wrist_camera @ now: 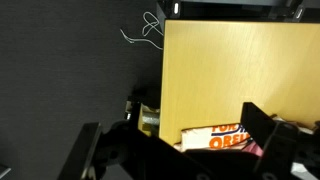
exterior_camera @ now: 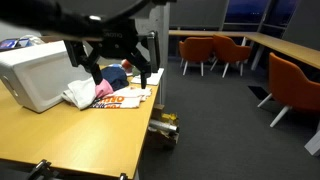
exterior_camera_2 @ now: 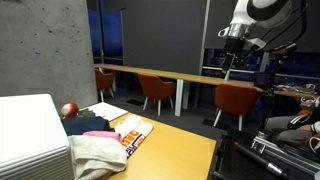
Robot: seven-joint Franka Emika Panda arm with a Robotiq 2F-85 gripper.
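Note:
My gripper (exterior_camera: pixel 120 82) hangs high in front of exterior view 1, open, with nothing between its fingers. In the wrist view both fingers (wrist_camera: pixel 92 146) are spread wide above the table edge. On the table lies a cloth pile: a white one with orange-red lettering (exterior_camera_2: pixel 135 130), a pink one (exterior_camera_2: pixel 103 135), a whitish one (exterior_camera_2: pixel 96 154) and a dark blue one (exterior_camera_2: pixel 85 125). Only the lettered cloth (wrist_camera: pixel 213 137) shows clearly from the wrist, near the lower edge between the fingers. A red round thing (exterior_camera_2: pixel 70 109) sits behind the dark cloth.
A white box (exterior_camera: pixel 45 80) stands on the table beside the cloths. The wooden table top (exterior_camera: pixel 85 140) is bare toward its front. White sheets (exterior_camera_2: pixel 106 110) lie at the far side. Orange chairs (exterior_camera: pixel 290 85) and another table stand beyond, across dark floor.

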